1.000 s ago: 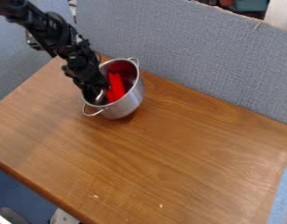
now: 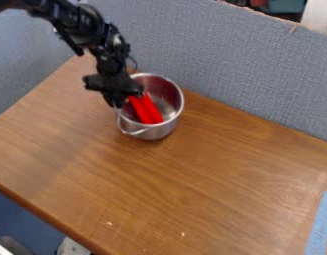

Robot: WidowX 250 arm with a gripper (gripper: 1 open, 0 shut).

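A steel pot [image 2: 171, 97] with a wire handle stands on the wooden table toward the back left, a red object [image 2: 144, 109] inside it. My black gripper [image 2: 124, 100] is at the pot's left rim, partly over the opening. Its fingertips are dark and small, so whether anything is between them is unclear.
The table [image 2: 219, 179] is bare to the right and in front of the pot. Grey padded walls [image 2: 239, 65] border the back and left. A light blue strip [image 2: 319, 224] lies at the right edge.
The pot has shifted right and appears less tilted, with the red object still inside. The gripper has moved right along with it.
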